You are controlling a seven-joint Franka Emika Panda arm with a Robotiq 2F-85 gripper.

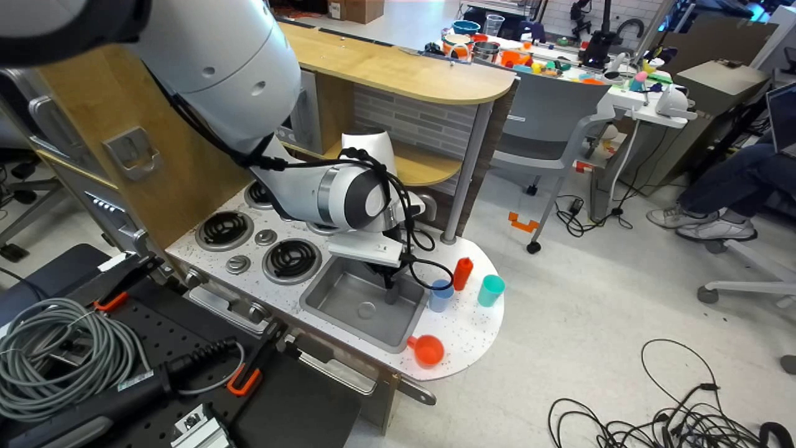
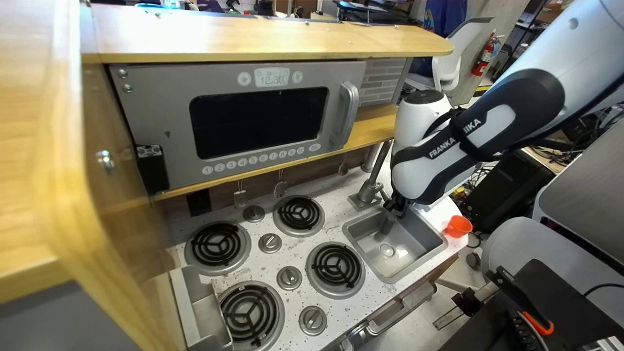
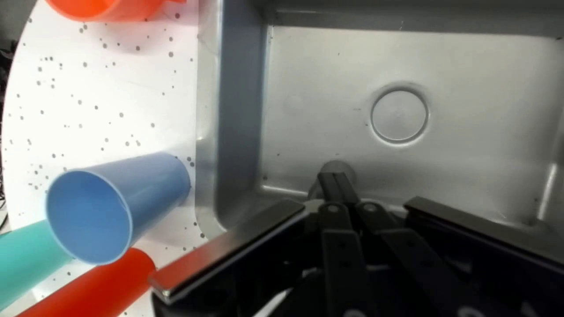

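Note:
In the wrist view my gripper is shut, its two black pads pressed together with nothing between them. Just beyond the tips a small grey rounded object (image 3: 341, 166) shows, mostly hidden behind them. Exterior view 2 shows it as a grey upright cylinder (image 2: 386, 225) in the sink (image 2: 421, 260), below the gripper (image 2: 396, 209). From exterior view 1, the grey object (image 1: 392, 294) is near the sink's back right corner, outside the fingers.
Right of the sink stand a blue cup (image 1: 441, 296), a red bottle (image 1: 462, 274), a teal cup (image 1: 490, 290) and an orange cup (image 1: 427, 350). Stove burners (image 1: 291, 261) lie to the left. A faucet (image 2: 368, 190) rises behind the sink, whose front is clear.

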